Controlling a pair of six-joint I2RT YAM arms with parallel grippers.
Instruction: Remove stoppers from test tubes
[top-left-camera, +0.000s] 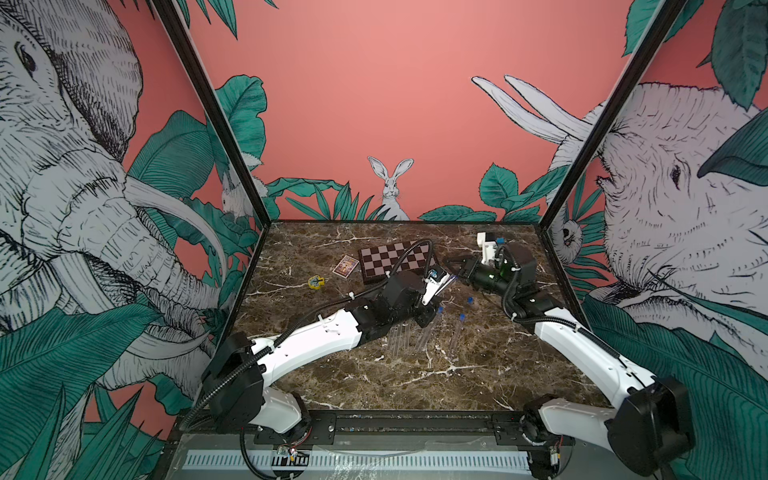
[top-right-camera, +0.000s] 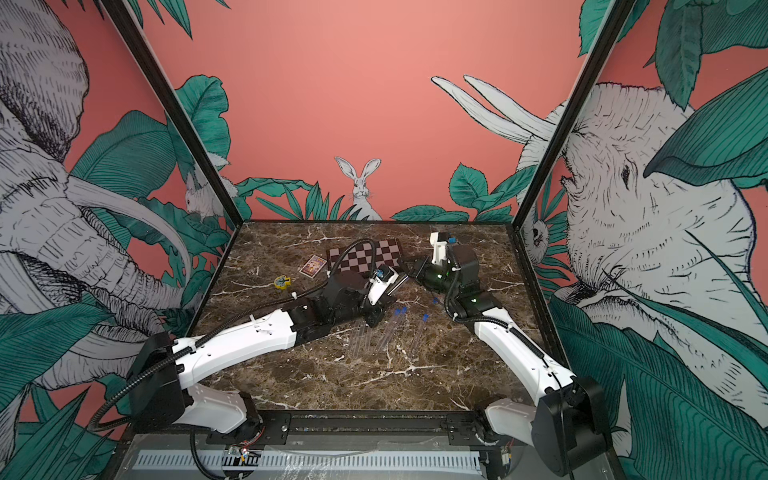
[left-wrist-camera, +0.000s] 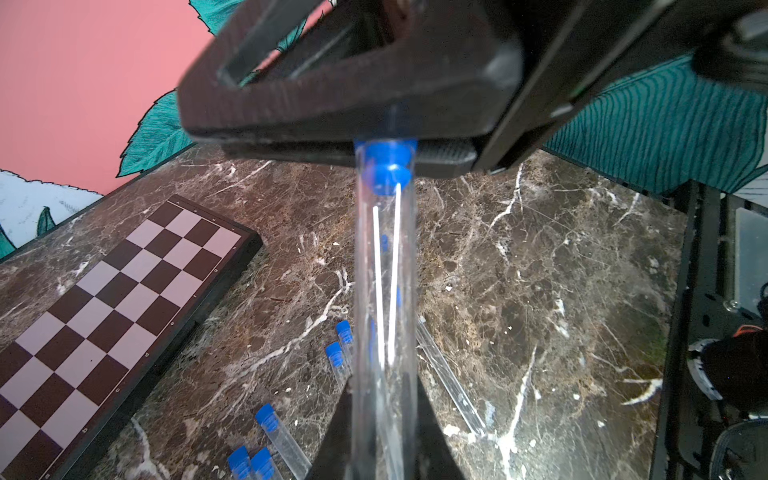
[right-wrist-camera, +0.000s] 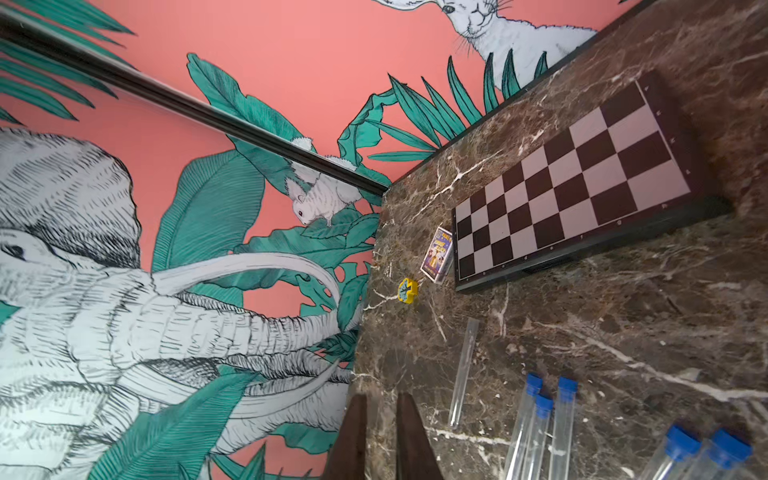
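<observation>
In the left wrist view my left gripper grips an upright clear test tube (left-wrist-camera: 384, 280) with a blue stopper (left-wrist-camera: 385, 160) at its top. The black fingers of my right gripper are at that stopper; whether they grip it is hidden. Other tubes lie on the marble table: blue-capped ones (right-wrist-camera: 564, 416) and one without a visible cap (right-wrist-camera: 464, 368). Clear test tubes with blue stoppers (top-left-camera: 470, 300) lie beneath the arms in the top left view.
A chessboard (right-wrist-camera: 568, 192) lies at the back middle, with a card box (right-wrist-camera: 436, 254) and a yellow item (right-wrist-camera: 407, 290) to its left. The front of the table (top-left-camera: 384, 384) is largely clear.
</observation>
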